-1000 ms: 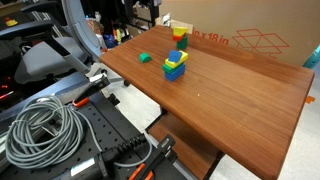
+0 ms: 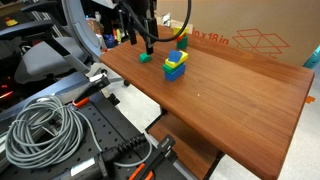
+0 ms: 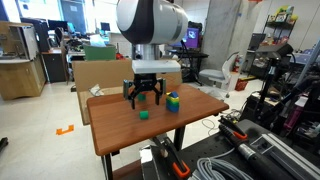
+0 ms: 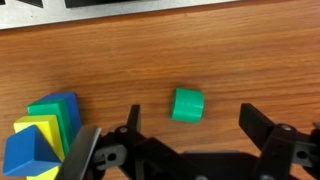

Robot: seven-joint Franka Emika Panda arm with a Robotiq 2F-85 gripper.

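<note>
A small green block [image 4: 187, 105] lies alone on the wooden table, near the middle of the wrist view. My gripper is open above it, with one finger to the left of the block and the other to its right; nothing is held. In exterior view 1 the same green block [image 2: 144, 58] lies just below the gripper's tips. To its right stands a stack of blue and yellow blocks [image 2: 175, 66], whose blue, yellow and green pieces [image 4: 38, 138] show at the lower left of the wrist view.
Behind the stack, more blocks with a green one [image 2: 182, 43] are partly hidden by the arm and its cable. The table's right side [image 2: 245, 100] is bare. Desks and chairs stand behind the table.
My arm has come in from the upper left, moving right and lower towards the green block. Its cable now crosses in front of the rear stack. The blocks have not moved.
</note>
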